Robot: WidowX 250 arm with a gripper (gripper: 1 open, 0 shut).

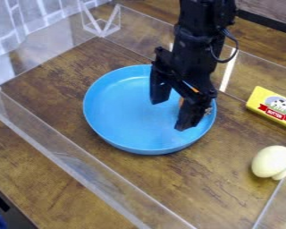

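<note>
My black gripper point(179, 93) hangs over the right part of a blue round plate point(128, 116), its fingers open. A small orange thing shows behind the fingers on the plate, mostly hidden, so I cannot tell what it is or whether the fingers touch it.
A yellow box point(271, 108) with a printed front lies at the right edge. A pale egg-shaped object point(271, 162) is at the lower right. The wooden surface point(110, 197) is clear in front of the plate and at the left, where clear strips run along it.
</note>
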